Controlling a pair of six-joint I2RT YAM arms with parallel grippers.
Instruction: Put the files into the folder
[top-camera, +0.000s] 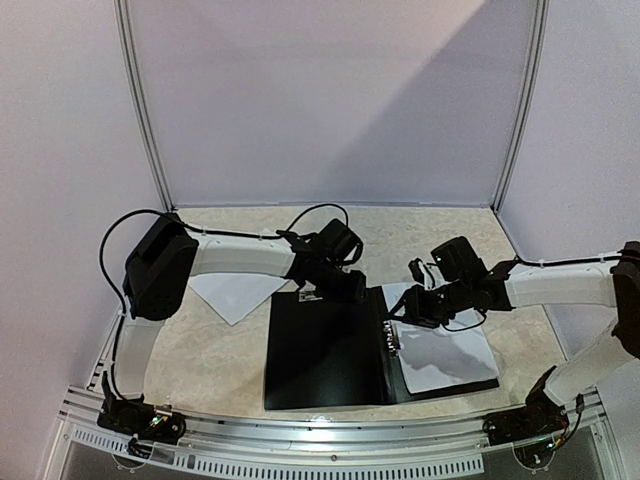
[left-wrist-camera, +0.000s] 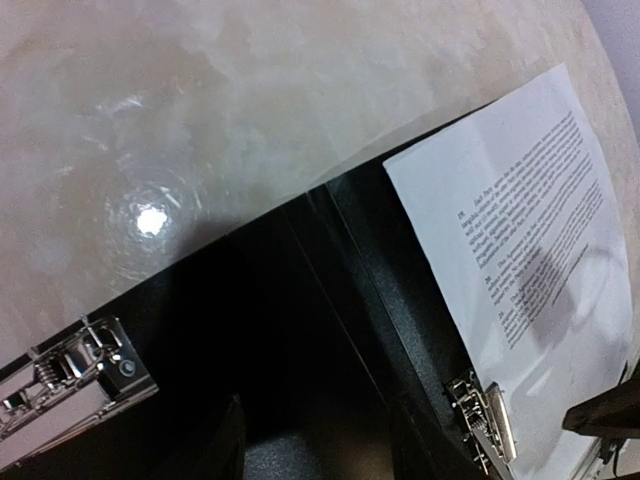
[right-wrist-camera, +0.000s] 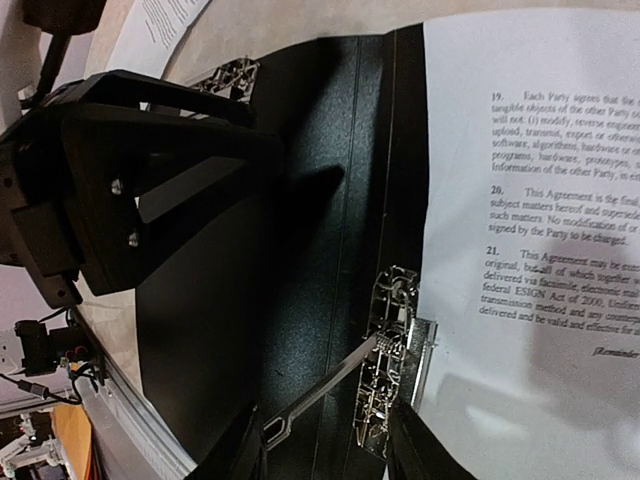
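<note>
The black folder (top-camera: 320, 355) lies open at the front. A printed sheet (top-camera: 445, 355) rests on its right half, beside the metal ring clip (right-wrist-camera: 385, 360). Another clip (left-wrist-camera: 75, 375) sits on the left half's back edge. A loose sheet (top-camera: 230, 300) lies behind and left of the folder, partly under the left arm. My left gripper (top-camera: 350, 290) hangs over the folder's back middle, fingers apart with nothing visible between them. My right gripper (top-camera: 400, 315) is open, just above the right clip, whose lever (right-wrist-camera: 315, 395) stands up near the fingers.
The beige table (top-camera: 200, 370) is clear at the front left. Walls (top-camera: 330, 100) enclose the back and sides, and a metal rail (top-camera: 330, 435) runs along the front.
</note>
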